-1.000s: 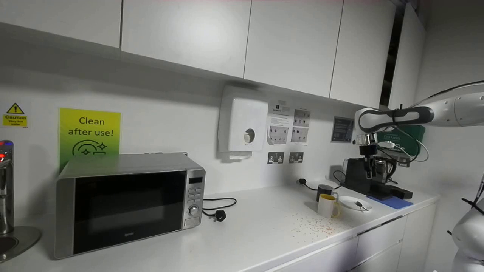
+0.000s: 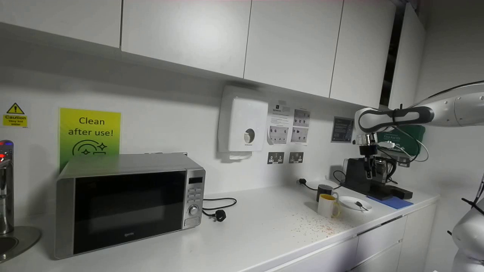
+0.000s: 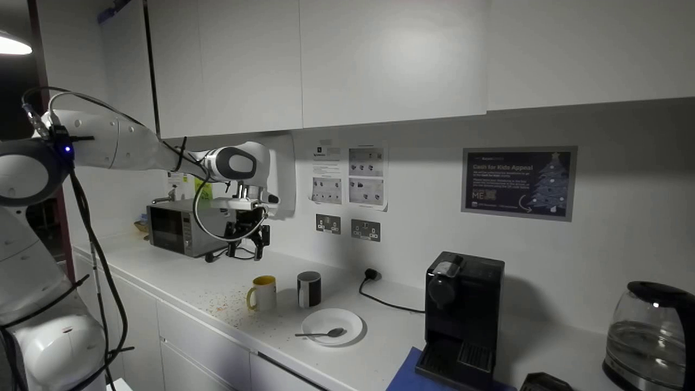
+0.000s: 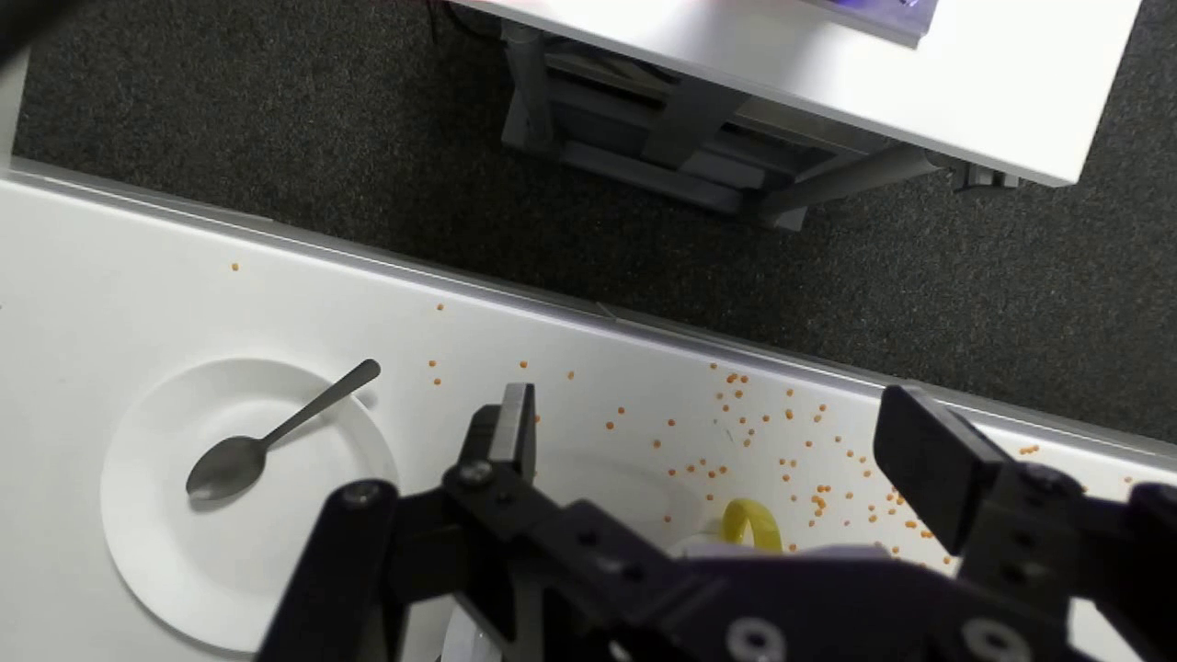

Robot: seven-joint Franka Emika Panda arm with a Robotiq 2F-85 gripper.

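Observation:
My gripper is open and empty, hanging well above the counter in both exterior views. Beneath it, the white mug with a yellow inside and handle (image 3: 264, 294) stands upright; in the wrist view only its yellow handle (image 4: 755, 523) and a bit of rim show past the gripper body. A black-and-white mug (image 3: 309, 289) stands beside it, closer to the wall. The white plate (image 4: 298, 552) carries a metal spoon (image 4: 230, 468), whose handle reaches over the rim. Many small orange bits (image 4: 818, 504) lie scattered on the counter near the yellow-handled mug.
A coffee machine (image 3: 463, 313) sits on a blue mat (image 3: 405, 370), with a glass kettle (image 3: 645, 345) farther right. The microwave (image 2: 129, 204) occupies the other end. Bare counter (image 2: 245, 231) lies between microwave and bits. Cabinets (image 2: 290, 45) overhang the counter.

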